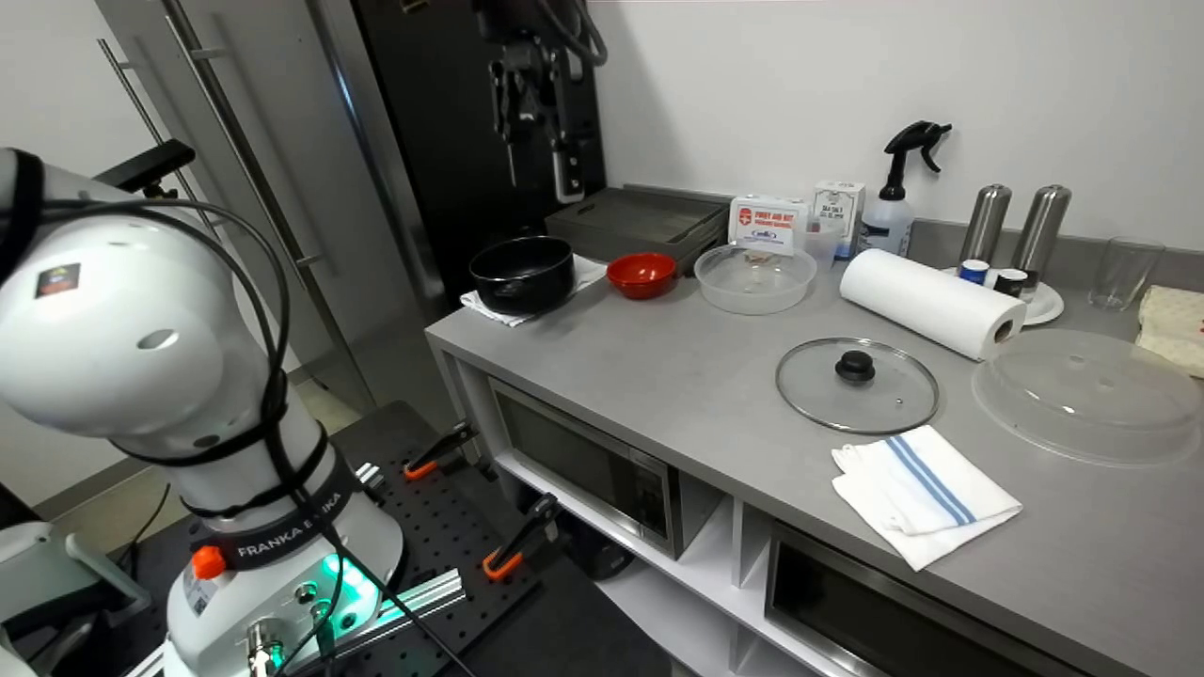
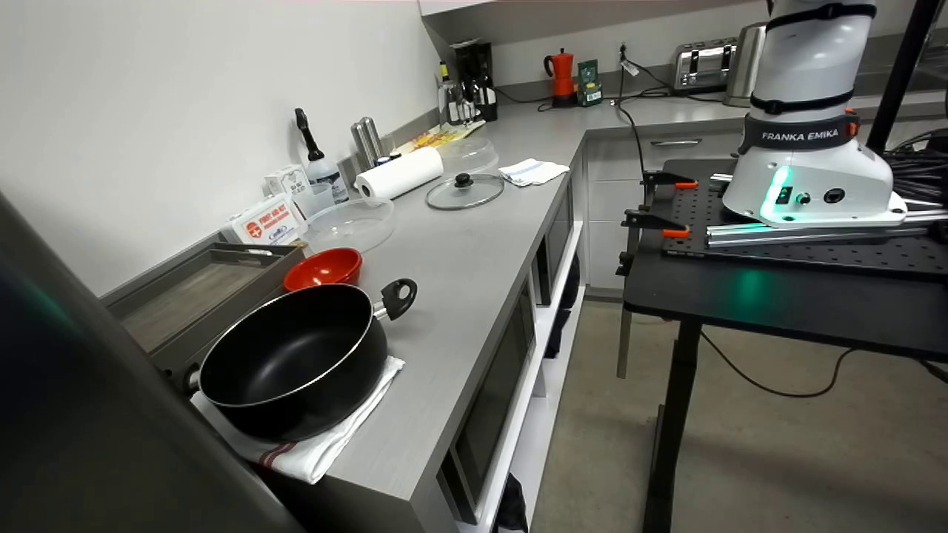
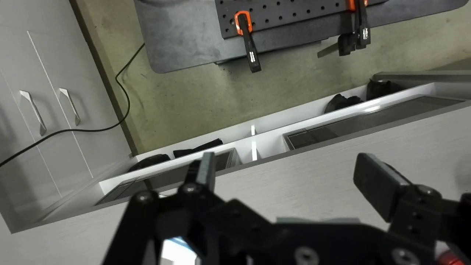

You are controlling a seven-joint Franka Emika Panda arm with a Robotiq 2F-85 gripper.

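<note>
My gripper (image 1: 539,175) hangs high over the middle of the counter. In the wrist view the gripper is open, its fingers wide apart, with the counter edge, the floor and part of the robot's table visible below. The black pot (image 2: 293,355) stands uncovered and looks empty, on a folded white towel (image 2: 311,451). A glass lid (image 1: 818,395) with a black knob lies flat mid-counter. In front of it lies a white towel with blue stripes (image 1: 927,491). The red bowl (image 1: 642,275) sits to the right of the pot in exterior view 1.
Along the wall stand a grey tray (image 1: 643,220), a first aid box (image 1: 768,221), a spray bottle (image 1: 892,214) and two steel shakers (image 1: 1038,231). A paper towel roll (image 1: 931,299) and clear plastic covers (image 1: 1089,395) take up the right side. The counter between the pot and the lid is clear.
</note>
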